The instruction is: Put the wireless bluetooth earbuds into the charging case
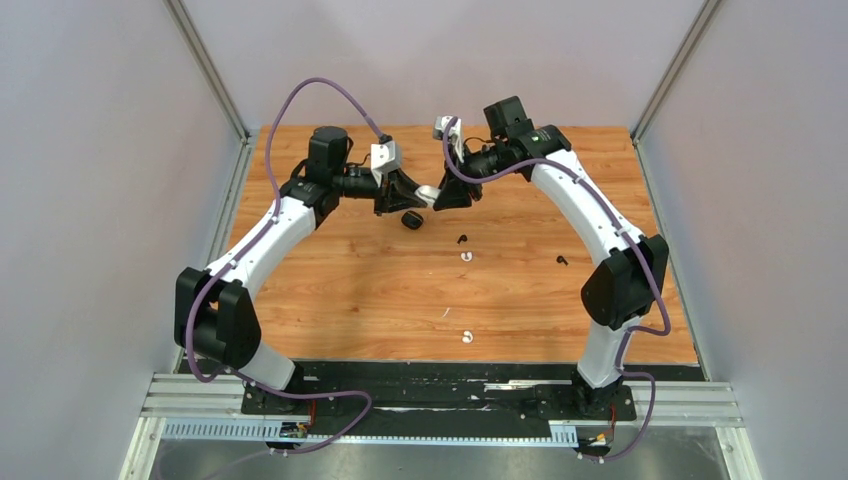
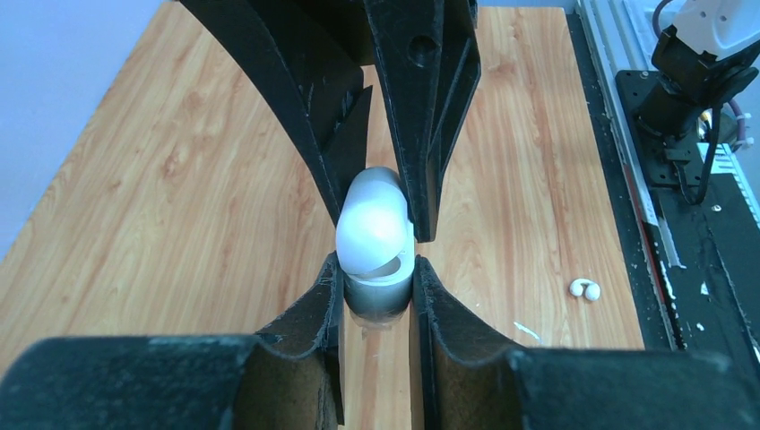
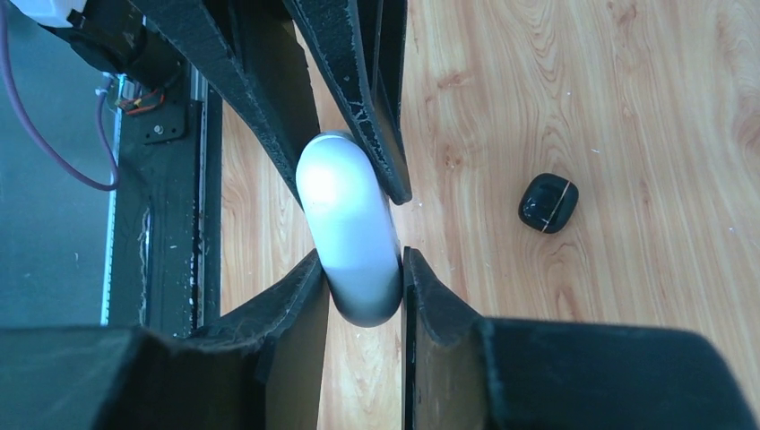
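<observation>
A white charging case [image 1: 428, 194] is held in the air between my two grippers, near the back middle of the table. In the left wrist view my left gripper grips the case [image 2: 371, 224] from one end, a narrow gap showing at its lid. My right gripper has its fingertips on the same case [image 3: 349, 233], seen as a smooth white oblong. Pairs of small white earbuds lie on the table, one pair [image 1: 467, 256] mid-table, another [image 1: 467, 337] near the front edge.
A black case [image 1: 412, 219] lies under the grippers. Small black earbuds [image 1: 462, 238] lie to the right. The table [image 1: 350, 300] is clear at front left and right.
</observation>
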